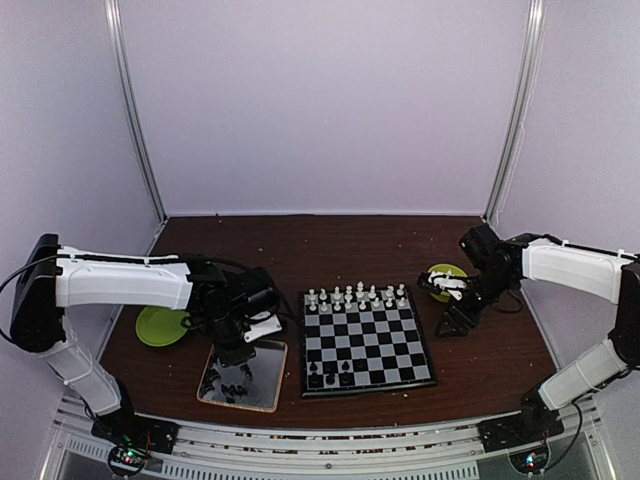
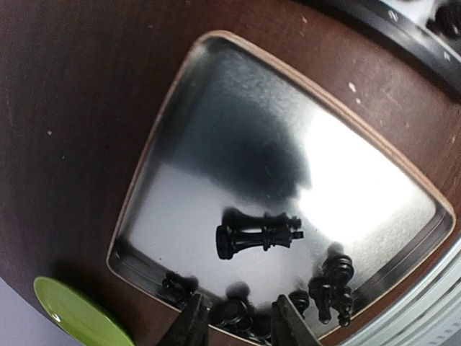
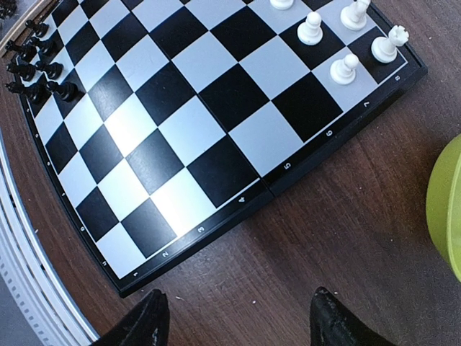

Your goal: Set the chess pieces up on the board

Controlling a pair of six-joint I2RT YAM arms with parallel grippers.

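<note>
The chessboard (image 1: 375, 345) lies in the middle of the table, white pieces (image 1: 358, 297) standing along its far side. A few black pieces (image 1: 330, 372) are at its near left corner, seen also at the upper left of the right wrist view. Left of the board, a metal tray (image 1: 265, 385) holds loose black pieces; one tall black piece (image 2: 259, 238) lies on its side in the tray's middle, others crowd one edge. My left gripper hangs over the tray, fingers apart, with nothing seen gripped. My right gripper is open and empty over bare table right of the board.
A green plate (image 1: 163, 325) sits left of the tray, partly behind the left arm. A green bowl (image 3: 446, 209) stands right of the board, near the right arm. Bare table lies behind the board.
</note>
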